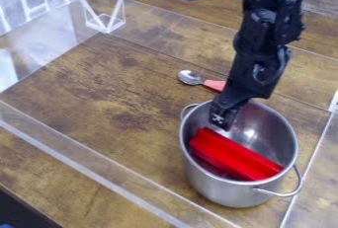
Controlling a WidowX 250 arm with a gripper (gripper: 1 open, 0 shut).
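A steel pot [211,180] with two handles stands at the right front of the wooden table, a long red object [238,155] lying in it. My black gripper [227,115] reaches down over the pot's back rim, just behind the red object; its fingertips are dark and hard to make out. A spoon [191,77] with a red handle lies behind the pot, partly hidden by the arm.
The left and middle of the table [93,104] are clear. A white wire item [106,17] is at the back left, near clear panels along the edges.
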